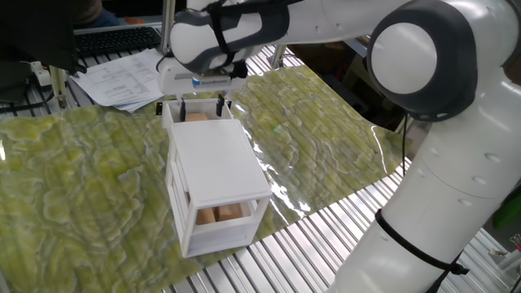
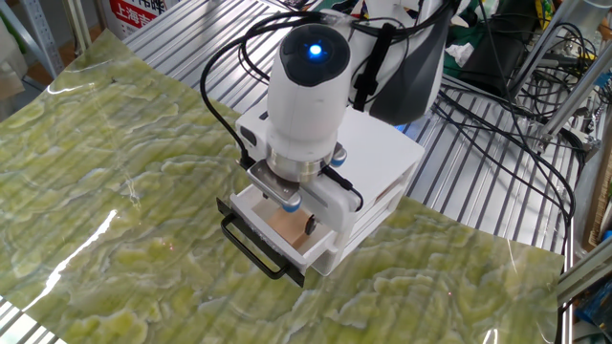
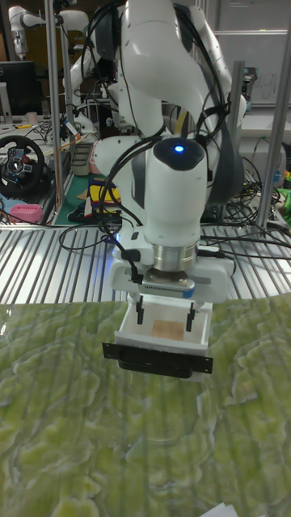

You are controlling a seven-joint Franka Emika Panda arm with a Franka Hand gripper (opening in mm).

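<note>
A white cabinet (image 1: 216, 159) stands on the green marbled sheet, its drawer (image 3: 134, 322) pulled out at the front. The drawer has a black handle (image 2: 256, 252). Inside the drawer lies a light brown block (image 3: 169, 329); in the first exterior view more brown blocks (image 1: 220, 213) show through the cabinet's open back end. My gripper (image 3: 163, 319) points down over the drawer, its two dark fingers wide apart. The fingertips reach about to the level of the drawer's rim, above or around the block; their exact depth is hard to tell.
Papers (image 1: 122, 80) and a keyboard (image 1: 118, 39) lie behind the sheet. Cables (image 2: 507, 143) run along the table at the arm's side. The green sheet (image 1: 73, 195) is bare on both sides of the cabinet.
</note>
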